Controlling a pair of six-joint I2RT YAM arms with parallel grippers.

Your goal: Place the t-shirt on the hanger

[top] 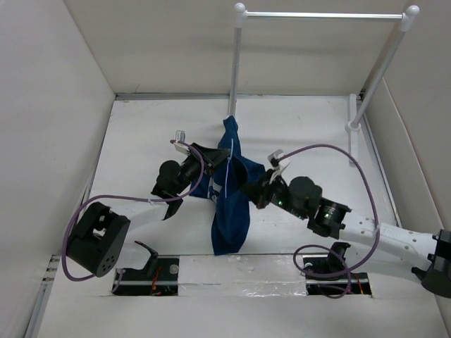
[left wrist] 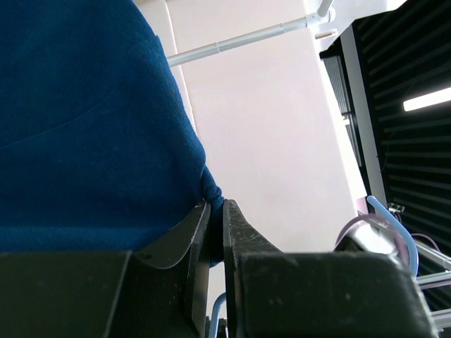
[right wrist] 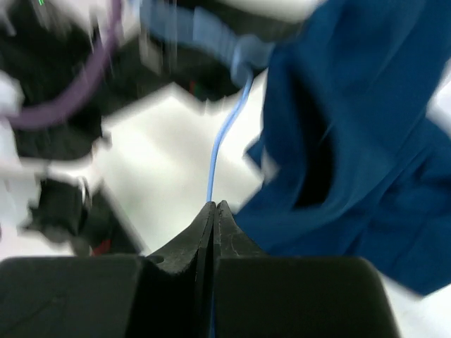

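Observation:
The dark blue T-shirt [top: 231,218] hangs bunched in the middle of the workspace. My left gripper [top: 220,153] is shut on its upper part; in the left wrist view the cloth [left wrist: 91,127] is pinched between the fingertips. A thin light blue hanger [right wrist: 220,141] shows in the blurred right wrist view and as a pale line against the shirt from above. My right gripper [top: 248,190] is at the shirt's right side, lower down; in its wrist view the fingertips [right wrist: 208,218] are shut, with the hanger's strip behind them. Whether it touches the shirt is unclear.
A white rack [top: 317,15] stands at the back, its right post [top: 380,70] reaching down to the floor at the right. The white floor [top: 141,127] is clear at left and back right. Walls enclose the sides and back.

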